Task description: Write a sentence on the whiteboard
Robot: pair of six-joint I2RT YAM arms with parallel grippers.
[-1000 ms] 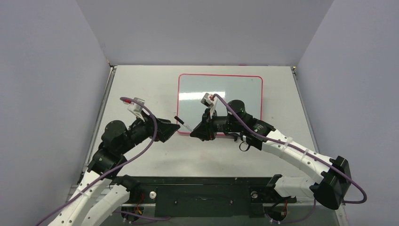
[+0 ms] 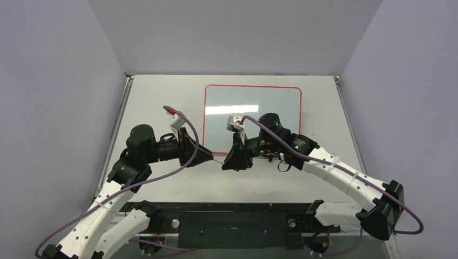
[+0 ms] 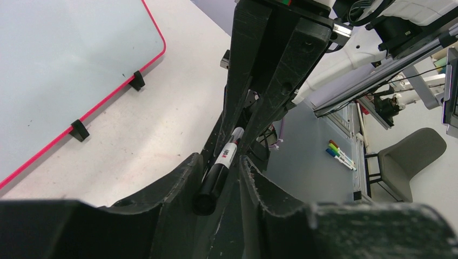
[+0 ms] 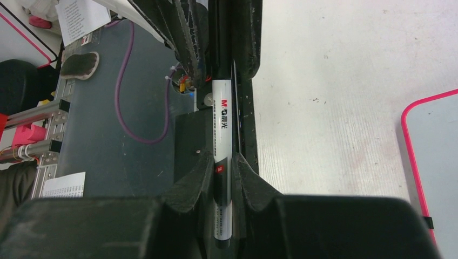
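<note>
The marker, white-bodied (image 4: 221, 116) with a black cap (image 3: 211, 186), bridges the gap between my two grippers above the table. My right gripper is shut on its body, near the end away from the cap. In the left wrist view, the cap lies between the fingers of my left gripper. These stand part open, with a gap showing on the cap's right side. Behind both grippers, the whiteboard (image 2: 251, 94) with its pink-red frame lies blank on the table.
Pale table (image 2: 173, 186) stays clear on both sides of the whiteboard and in front. Black clips (image 3: 79, 130) sit on the board's near edge. Purple hoses (image 2: 181, 167) run along both arms. Several coloured markers (image 3: 340, 155) lie off the table.
My left gripper has moved right and its fingers have come around the marker's cap. The right gripper has shifted slightly toward the near side, and the marker now lies less steeply in the top view.
</note>
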